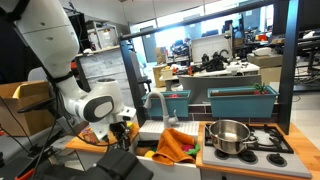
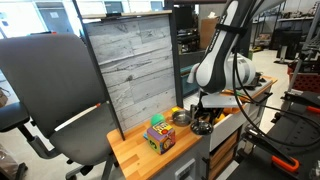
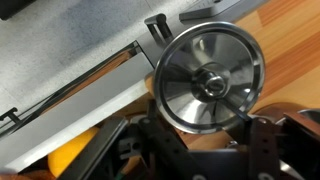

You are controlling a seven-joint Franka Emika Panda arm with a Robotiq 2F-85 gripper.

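Observation:
A round, shiny metal lid with a central knob fills the middle of the wrist view, over the counter's edge. My gripper is at the lid's near side, its two dark fingers apart on either side of the rim. Whether they touch the lid does not show. In exterior view 2 the lid is a small dark disc below the white arm. Exterior view 1 has the gripper low by the left counter, with its fingers too small to make out.
On the wooden counter are a colourful box and a metal bowl. An orange cloth hangs over the sink area, right of the faucet. A steel pot stands on the stove.

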